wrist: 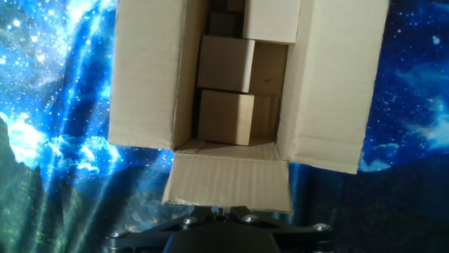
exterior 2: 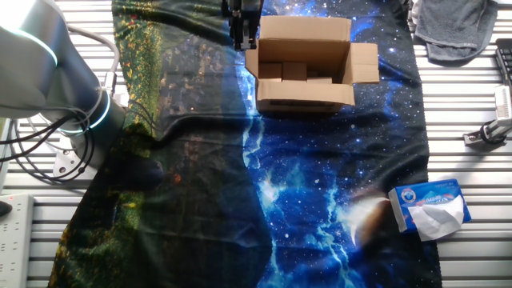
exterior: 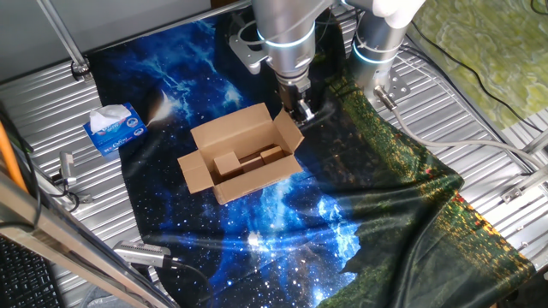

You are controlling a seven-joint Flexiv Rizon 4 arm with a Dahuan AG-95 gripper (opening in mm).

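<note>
An open cardboard box (exterior: 248,184) rests on the cloth, its flaps folded outward. Several plain wooden-looking blocks lie inside; the wrist view shows a near block (wrist: 226,117), another block (wrist: 226,65) behind it and a paler block (wrist: 272,20) at the far right. My gripper is at the outer edge of the box's near end flap (wrist: 228,181), outside the box. Its fingers look drawn together, and no object shows between them. Whether they touch the flap I cannot tell. In the second exterior view the gripper (exterior 2: 244,46) is by the box's left end.
A starry, wrinkled cloth (exterior 2: 208,192) covers the slatted metal table. A blue tissue box (exterior: 115,133) stands well apart from the cardboard box. A grey cloth (exterior 2: 456,28) lies at the table's side. Wide stretches of the starry cloth are clear.
</note>
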